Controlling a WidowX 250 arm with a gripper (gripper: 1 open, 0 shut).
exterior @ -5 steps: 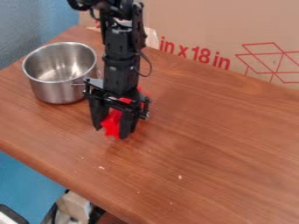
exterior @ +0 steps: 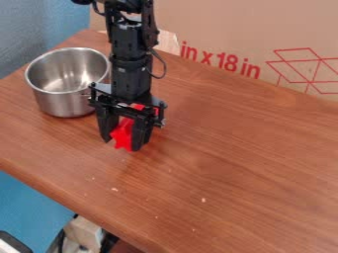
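My black gripper [exterior: 122, 133] hangs low over the wooden table [exterior: 238, 188], shut on a red object [exterior: 123, 136] that shows between and behind its fingers; its exact shape is mostly hidden. A steel pot [exterior: 59, 89] stands just to the left and behind the gripper, near the table's back left.
A cardboard panel [exterior: 251, 40] with red lettering stands along the back. The right and front parts of the table are clear. A blue area [exterior: 27, 203] lies beyond the table's left edge.
The gripper and the red object have shifted slightly up and to the left in the view.
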